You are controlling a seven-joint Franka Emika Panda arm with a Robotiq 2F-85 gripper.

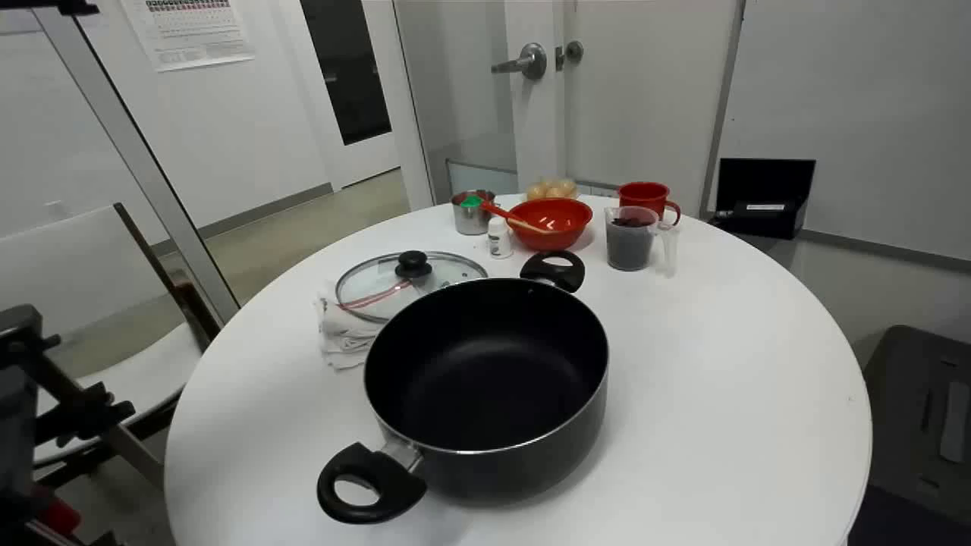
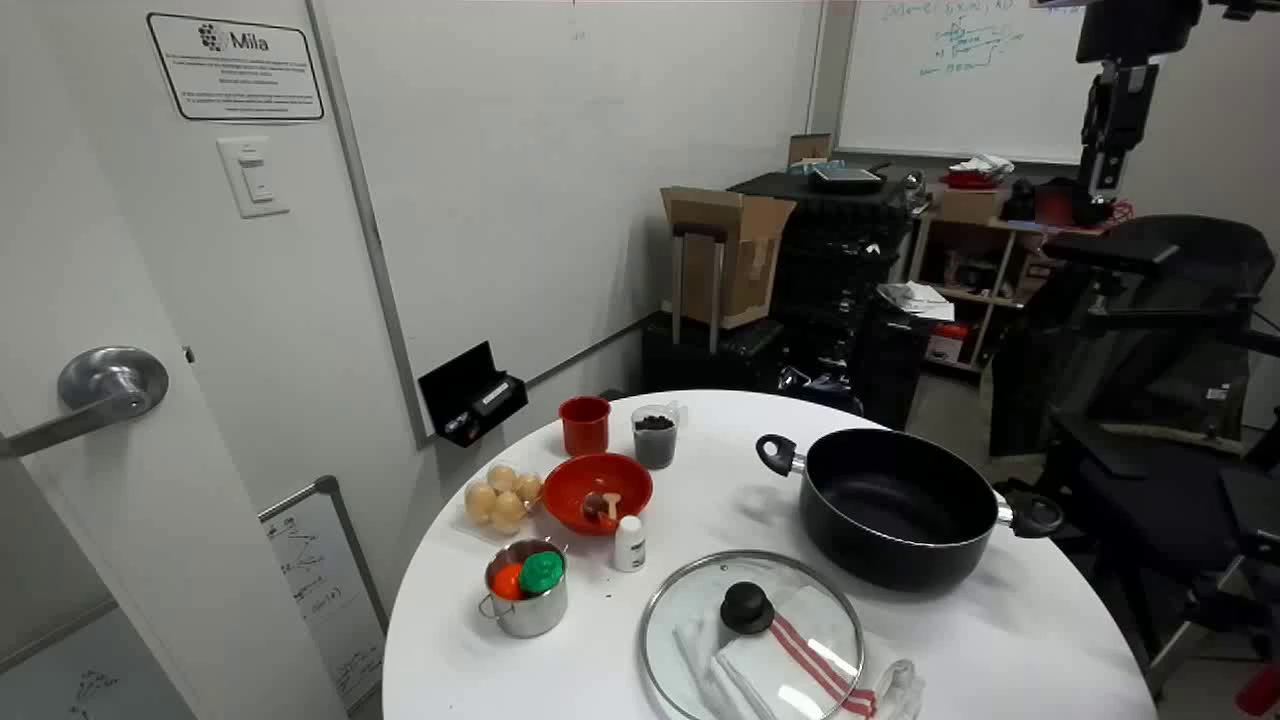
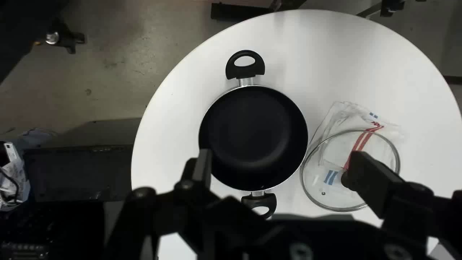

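My gripper hangs high over the table, its fingers wide apart and nothing held between them. In exterior view 2 the gripper (image 2: pixel 1098 198) shows at the upper right, well above the tabletop. Below it, a black two-handled pot (image 3: pixel 249 130) stands upright and uncovered; its inside looks empty. A glass lid (image 2: pixel 672 624) with a black knob (image 2: pixel 746 608) lies beside the pot, on a white cloth (image 1: pixel 346 341) with red stripes. One finger (image 3: pixel 368 177) covers part of the lid in the wrist view.
Toward the door side stand a red bowl (image 1: pixel 566 221) with utensils, a steel pot (image 2: pixel 534 614), a white bottle (image 2: pixel 630 546), several yellowish round items (image 2: pixel 504 500), a red mug (image 2: pixel 584 422) and a measuring cup (image 1: pixel 630 246) of dark contents. Bare white table (image 1: pixel 728 391) surrounds the pot's other side.
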